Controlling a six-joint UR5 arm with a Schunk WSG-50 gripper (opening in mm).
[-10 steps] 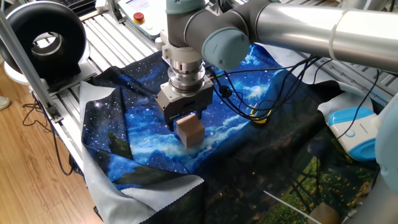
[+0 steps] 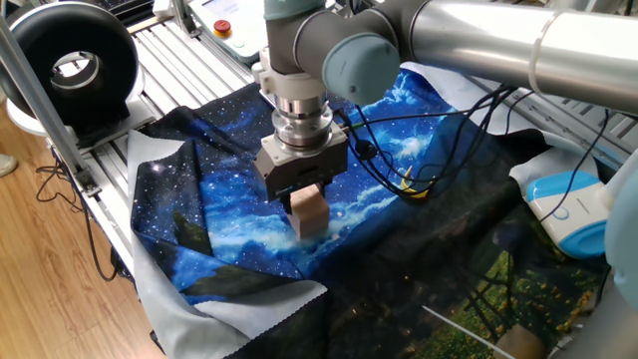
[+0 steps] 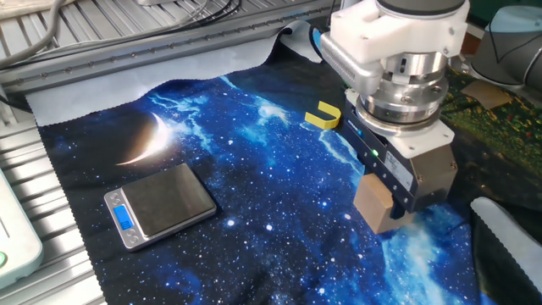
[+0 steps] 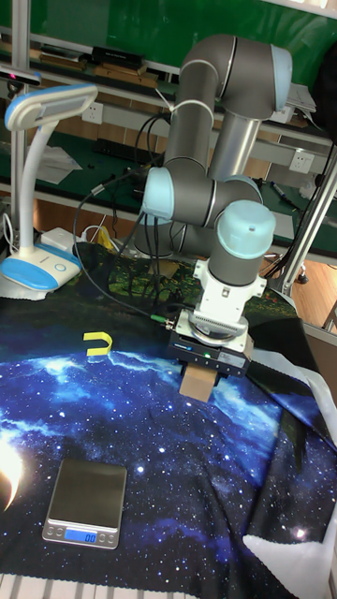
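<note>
A tan wooden-looking block (image 2: 310, 213) is at the fingers of my gripper (image 2: 306, 195), which points down over the star-patterned cloth (image 2: 239, 224). In exterior view 2 the block (image 3: 373, 203) sits below the gripper body, with a dark finger (image 3: 398, 208) against its near side. From the front, exterior view 3 shows the block (image 4: 197, 384) jutting out under the gripper. The fingers stand close along the block's sides, but whether they press on it cannot be made out. Its underside is hidden, so contact with the cloth is unclear.
A small scale (image 3: 161, 206) lies on the cloth, its display reading zero in exterior view 3. A yellow U-shaped piece (image 4: 97, 344) rests near the gripper. A blue and white lamp base (image 2: 568, 214) stands at one side. Cloth folds (image 2: 224, 317) rise near an edge.
The gripper has shifted slightly forward and right, and its fingers now flank the block; a second ago they were behind it, spread wider. The block has barely moved.
</note>
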